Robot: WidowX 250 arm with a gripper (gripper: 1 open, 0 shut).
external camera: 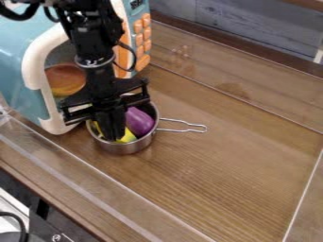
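A steel pot [127, 146] with a wire handle stands on the wooden counter, holding a purple eggplant-like object [140, 122] and a yellow object [124, 136]. My black gripper [111, 125] reaches down into the pot over the yellow object, covering part of it. Its fingertips are dark and close together; whether anything is between them is hard to see.
A light blue toy microwave [32, 47] with an open white-framed door stands at the left, an orange round object [63, 76] inside. The counter [240, 161] to the right is clear. A wall runs along the back.
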